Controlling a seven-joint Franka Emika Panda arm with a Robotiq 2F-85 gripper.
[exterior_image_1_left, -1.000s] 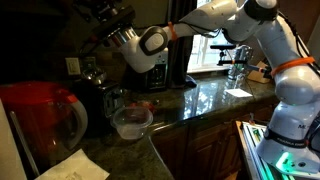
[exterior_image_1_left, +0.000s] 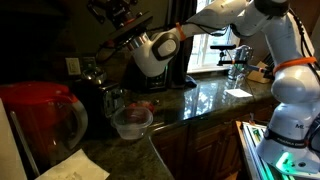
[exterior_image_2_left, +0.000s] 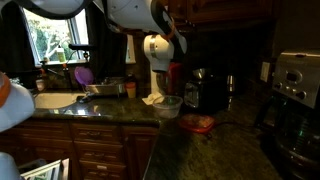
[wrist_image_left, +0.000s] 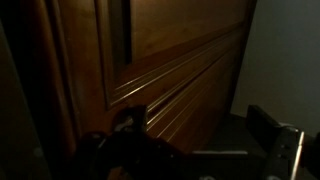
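My gripper is up by the wooden cabinet (wrist_image_left: 180, 60), whose panelled face fills much of the wrist view. Two dark fingers, left and right (wrist_image_left: 268, 132), stand well apart at the lower edge of that view; nothing shows between them, though the picture is very dark. In exterior view 1 the white arm (exterior_image_1_left: 155, 52) reaches over the counter, its dark end near the top of the picture. From exterior view 2 the gripper is hard to make out against the upper cabinet (exterior_image_2_left: 225, 22).
Below the arm, a clear bowl (exterior_image_1_left: 132, 122) sits on the dark counter (exterior_image_1_left: 180, 106). A red rounded appliance (exterior_image_1_left: 45, 125) and a white cloth or paper (exterior_image_1_left: 75, 168) lie to its left. A coffee maker (exterior_image_2_left: 297, 105) stands at the right in exterior view 2, near a red dish (exterior_image_2_left: 197, 123).
Over the last second the arm's white wrist section has shifted right and a little lower in exterior view 1. The bowl and the counter things have stayed put.
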